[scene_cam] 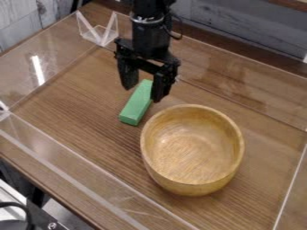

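Observation:
A green rectangular block (136, 104) lies on the wooden table, left of a large yellow oval bowl (191, 149). My black gripper (145, 77) hangs from the top centre just above the far end of the block, its fingers apart with nothing seen between them. Whether it touches the block I cannot tell.
The wooden table (66, 144) is mostly clear to the left and back. A clear plastic object (10, 108) sits at the left edge, and a dark cable (17, 212) is at the lower left corner.

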